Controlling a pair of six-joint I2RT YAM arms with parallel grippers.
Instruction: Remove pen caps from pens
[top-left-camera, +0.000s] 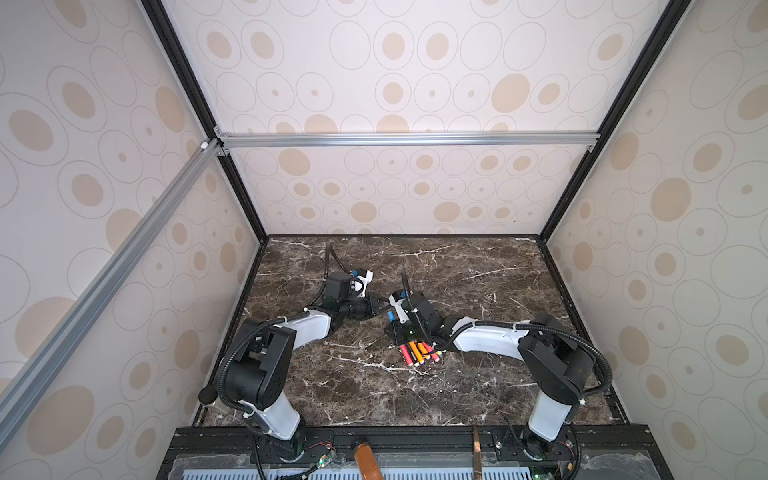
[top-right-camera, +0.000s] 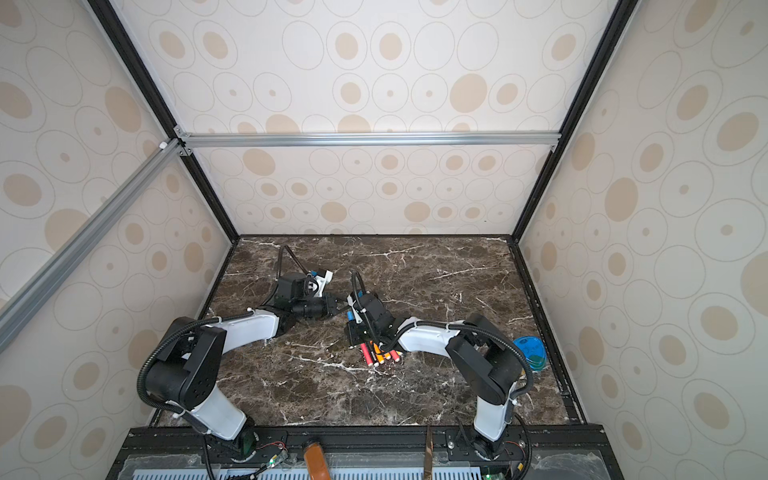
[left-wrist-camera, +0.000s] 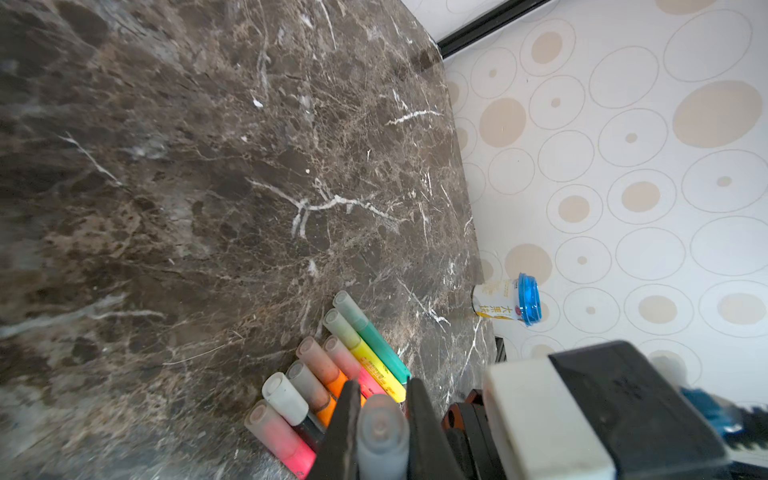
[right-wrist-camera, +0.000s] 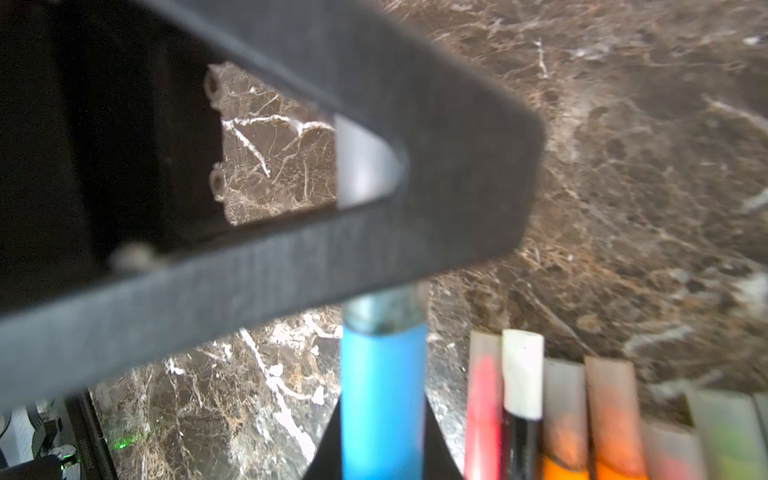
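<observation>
In the right wrist view my right gripper is shut on a blue pen (right-wrist-camera: 384, 400), its pale cap (right-wrist-camera: 364, 164) partly hidden behind a dark finger (right-wrist-camera: 464, 172) of my left gripper. That same frosted cap (left-wrist-camera: 382, 436) stands between the fingers of my left gripper; whether they press on it cannot be told. From above, the left gripper (top-left-camera: 381, 306) is close beside the right gripper (top-left-camera: 395, 329). Several pens lie in a row: green (left-wrist-camera: 372, 336), yellow (left-wrist-camera: 376, 364), pink (left-wrist-camera: 360, 368), orange (left-wrist-camera: 324, 364), black (left-wrist-camera: 292, 404) and red (left-wrist-camera: 280, 436).
A small jar with a blue lid (left-wrist-camera: 502, 298) stands at the table's right side, and its round lid shows there from above. The dark marble table (top-left-camera: 344, 384) is clear in front and behind the arms.
</observation>
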